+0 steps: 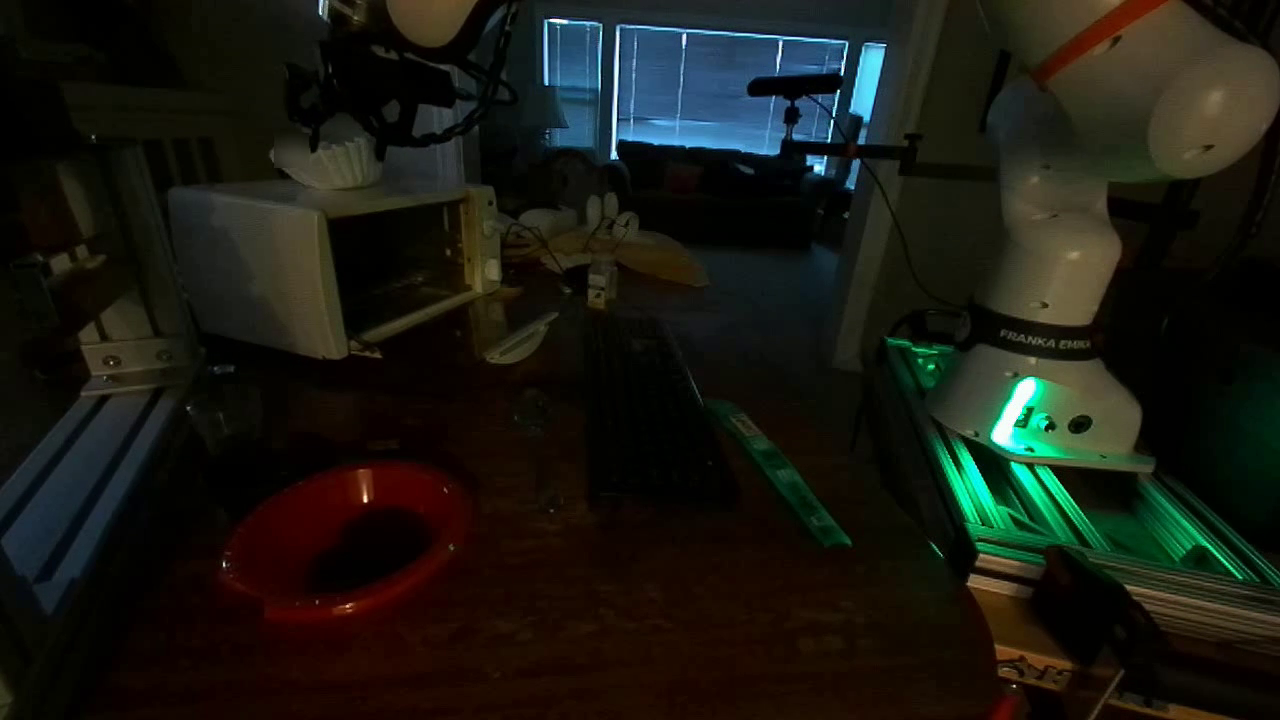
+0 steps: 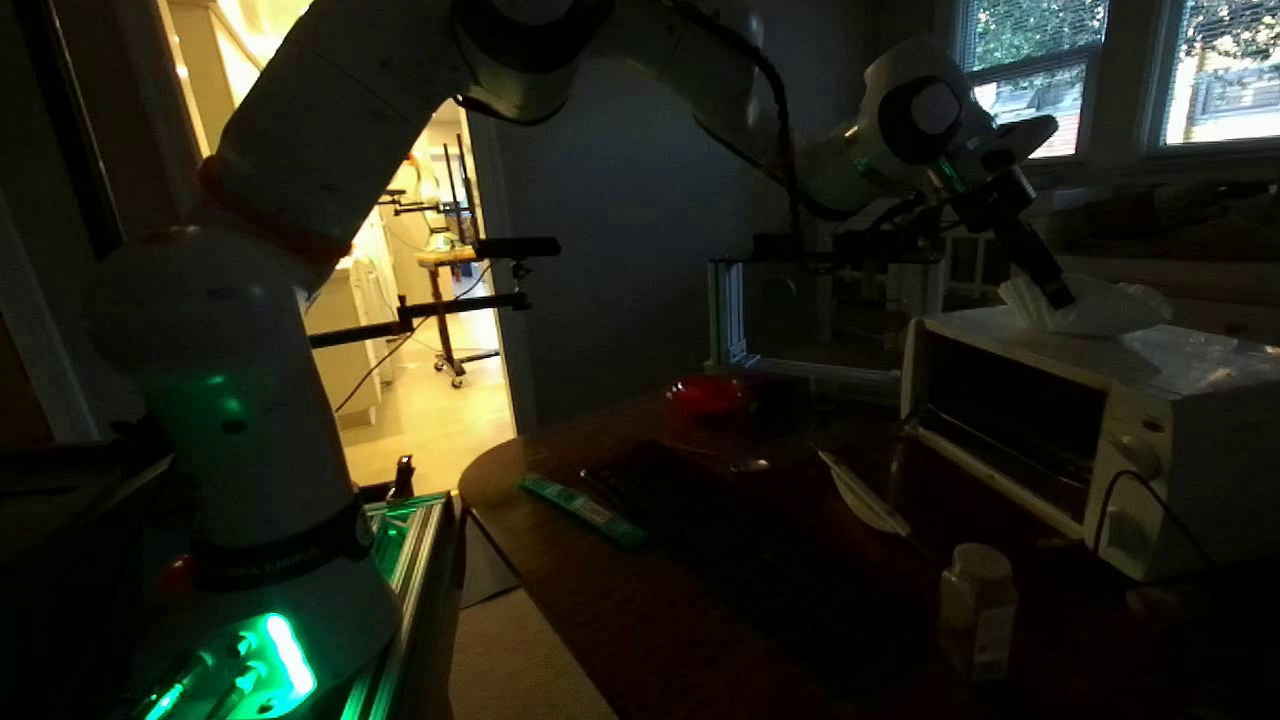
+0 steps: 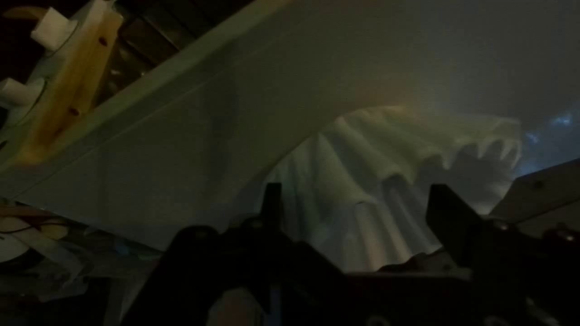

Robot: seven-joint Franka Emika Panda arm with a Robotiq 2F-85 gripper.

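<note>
White fluted paper coffee filters (image 3: 375, 163), one or more, rest on top of the white toaster oven (image 1: 252, 258). In the wrist view the dark fingers of my gripper stand apart, with part of the fluted paper showing between and beyond them. The paper is wide and its folds are spread; no firm hold on it shows. From the second exterior view, the gripper (image 2: 1058, 295) points down at the paper filter (image 2: 1110, 307), its tip overlapping the paper. Contact cannot be told in this dim light.
A red bowl (image 1: 270, 540), a black keyboard (image 1: 654, 414) and a green package (image 1: 786, 474) lie on the table. A lidded jar (image 2: 978, 606) stands near the oven's front. The oven's inside (image 2: 1008, 402) is open to view.
</note>
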